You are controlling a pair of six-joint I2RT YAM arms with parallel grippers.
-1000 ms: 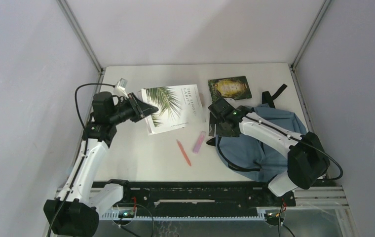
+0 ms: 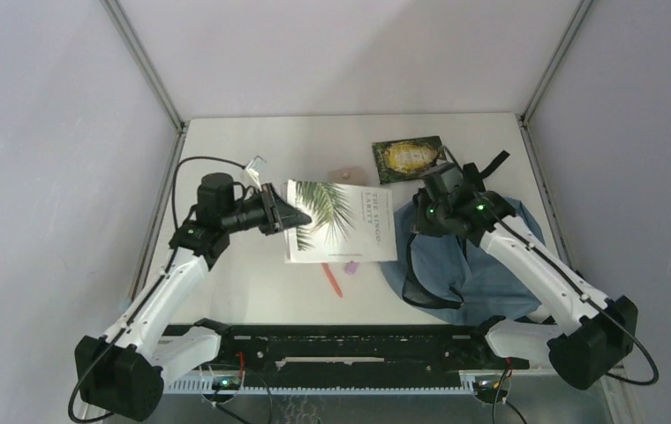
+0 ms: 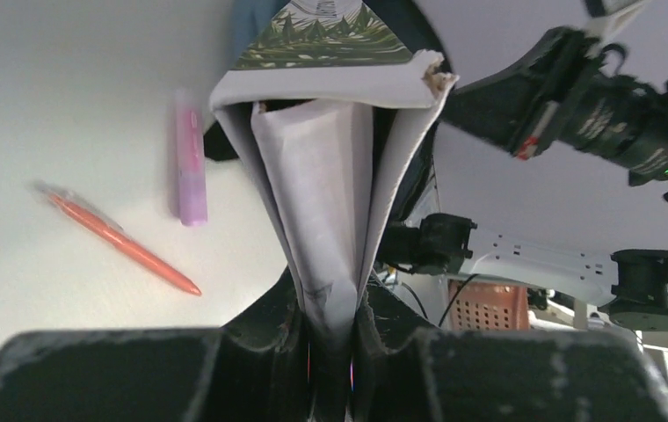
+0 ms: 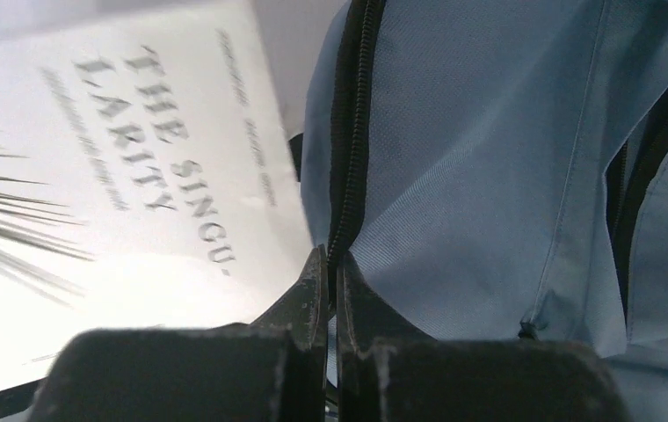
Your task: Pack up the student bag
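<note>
My left gripper (image 2: 301, 219) is shut on a white book (image 2: 363, 221) with a palm-leaf cover, gripped at its left edge. In the left wrist view the book's pages and bent cover rise between the fingers. The blue student bag (image 2: 517, 276) lies at the table's right. Its black zippered rim (image 4: 348, 167) runs down between the fingertips of my right gripper, which is shut on it. The book's lettered right side reaches to the rim in the top view. Most of the bag's inside is hidden there by the right arm.
Beneath and in front of the book lie an orange pen (image 3: 128, 246) and a pink-purple marker (image 3: 192, 176). A tan pouch (image 2: 347, 175) is partly covered by the book. Behind the bag rests a dark green book (image 2: 407, 159). The table's left side is free.
The right gripper has shut on the bag's rim and moved rightward and back, lifting the rim. The left gripper has carried the book rightward, over the marker and towards the bag.
</note>
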